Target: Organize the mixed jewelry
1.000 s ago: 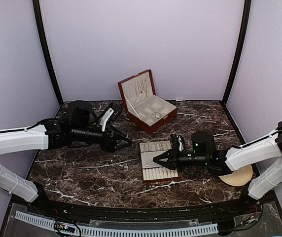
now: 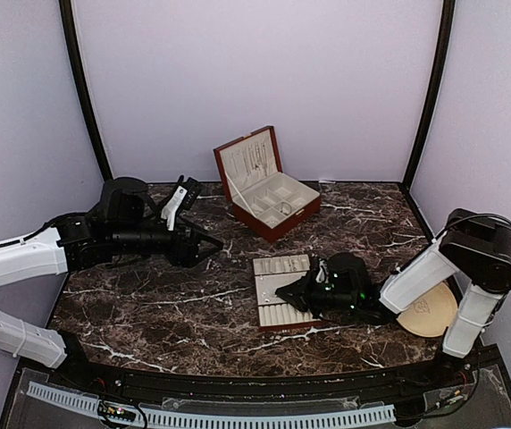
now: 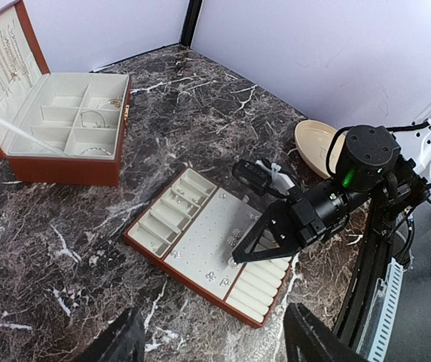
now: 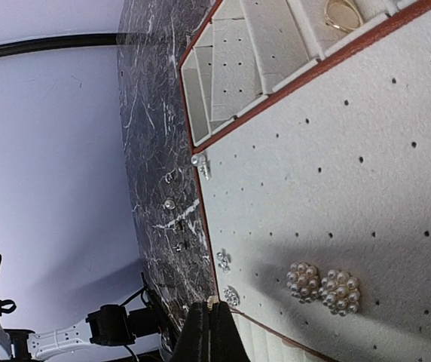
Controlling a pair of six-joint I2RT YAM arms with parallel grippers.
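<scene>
A shallow jewelry tray (image 3: 164, 228) lies on the marble table, with small compartments, a white board holding pearl earrings and ring rolls. Pearl cluster earrings (image 4: 339, 294) and smaller studs (image 4: 223, 260) sit on the board. A gold ring (image 4: 341, 16) lies in a compartment. My right gripper (image 2: 284, 292) is low over the board; in the right wrist view it is shut, with a small pale piece (image 4: 213, 302) at its tips, whether held I cannot tell. My left gripper (image 2: 204, 252) stands open above the table, left of the tray.
An open red jewelry box (image 2: 271, 230) with necklaces and bracelets stands behind the tray. A tan round plate (image 2: 425, 320) lies at the right, partly under the right arm. The table's left half is clear but for a few small earrings just left of the tray.
My left gripper has moved back and to the left. The right arm's elbow has risen and its gripper has shifted slightly leftward over the board.
</scene>
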